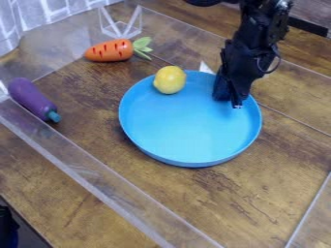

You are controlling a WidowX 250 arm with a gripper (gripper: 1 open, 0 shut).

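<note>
My gripper [233, 95] is at the back right rim of a round blue plate [189, 128], its fingers pointing down; it looks shut, and nothing clear shows between the fingers. A yellow ball-like object [169, 79] rests at the plate's back left rim. An orange toy carrot [111, 50] with green leaves lies behind on the left, and a purple object [31, 99] with a teal tip lies at the far left.
A clear plastic wall [91, 174] runs along the left and front. The wooden table [258, 203] is bare at the front right. A small white piece shows behind the plate, partly hidden.
</note>
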